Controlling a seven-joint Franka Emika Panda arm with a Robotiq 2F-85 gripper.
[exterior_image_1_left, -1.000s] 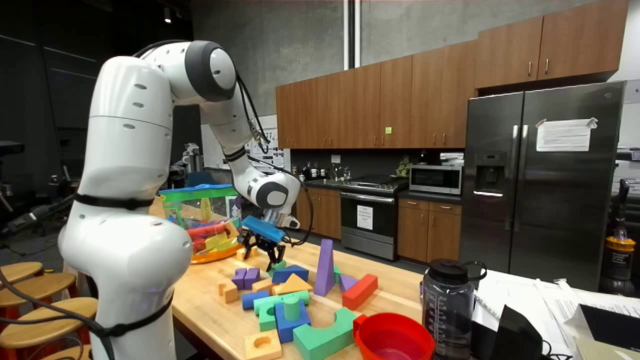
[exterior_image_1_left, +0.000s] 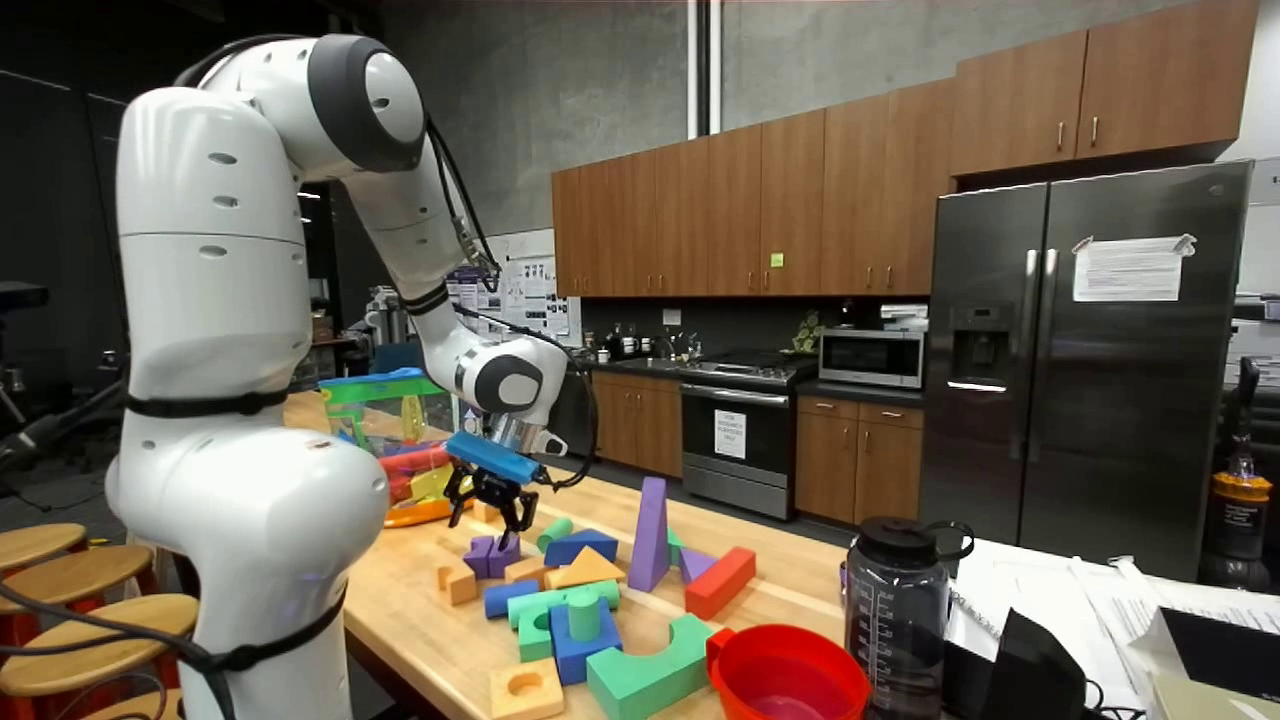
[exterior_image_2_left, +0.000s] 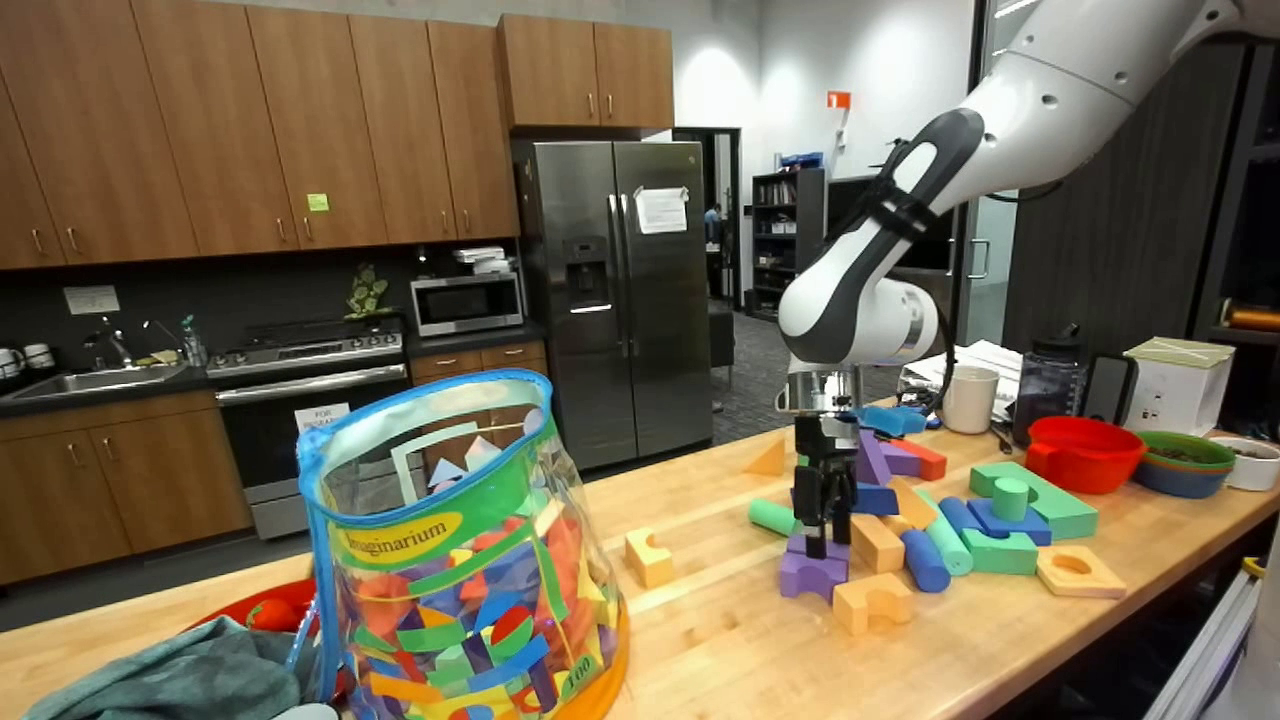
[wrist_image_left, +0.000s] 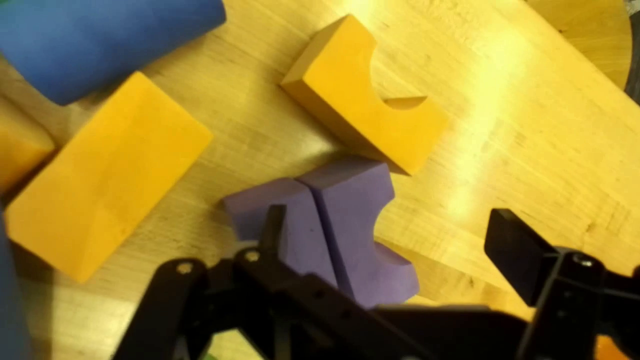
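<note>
Two purple blocks (wrist_image_left: 360, 234) lie side by side on the table; the right one has a curved notch. My gripper is open above them. In the wrist view its left finger overlaps the left purple block, while the right finger stands clear over bare wood. Exterior view 2 shows the gripper (exterior_image_2_left: 828, 546) low over the purple pair (exterior_image_2_left: 813, 570); whether a finger touches them I cannot tell. A notched yellow-orange block (wrist_image_left: 366, 90) rests close beside the purple pair, and a plain rectangular one (wrist_image_left: 108, 174) lies to their left.
Several blocks crowd the table, including a tall purple wedge (exterior_image_1_left: 649, 536) and a green arch (exterior_image_1_left: 654, 674). A clear block bag (exterior_image_2_left: 468, 576), a red bowl (exterior_image_2_left: 1083, 454) and a dark bottle (exterior_image_1_left: 897, 618) stand around. Bare wood shows between the bag and the blocks.
My gripper has shifted left in exterior view 1, from near the green cylinder to over the purple blocks, and sits slightly lower. The blocks appear unmoved.
</note>
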